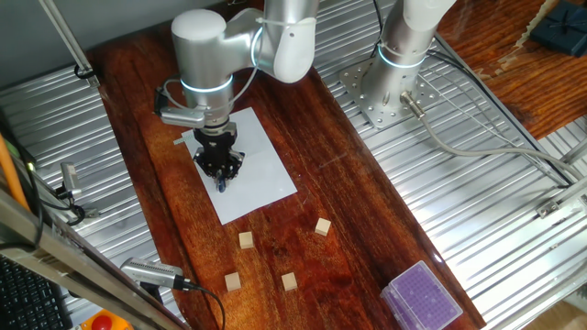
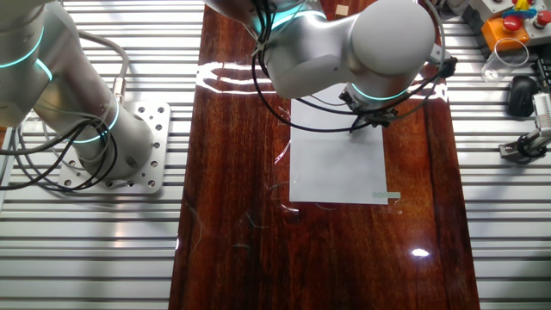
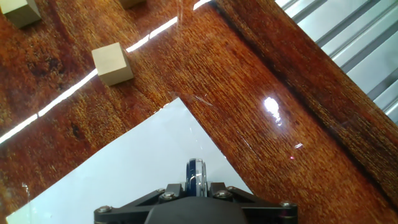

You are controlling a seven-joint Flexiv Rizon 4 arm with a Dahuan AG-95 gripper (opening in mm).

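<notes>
A white sheet of paper (image 1: 261,170) lies flat on the dark wooden table. Above its left part is my gripper (image 1: 221,172), pointing down and shut on a dark blue pen with a clear or shiny side. The pen (image 3: 196,174) sticks out between the fingers in the wrist view, over the paper near one of its edges. Whether its tip touches the sheet cannot be told. No clear marks show on the visible paper (image 2: 336,168); my arm hides part of it in exterior view 2.
Several small wooden cubes stand in front of the paper, one cube (image 1: 246,240) close to its near edge and another cube (image 1: 323,226) to the right. A purple-lidded box (image 1: 424,298) sits by the table's right edge. A camera (image 1: 152,272) stands at the left edge.
</notes>
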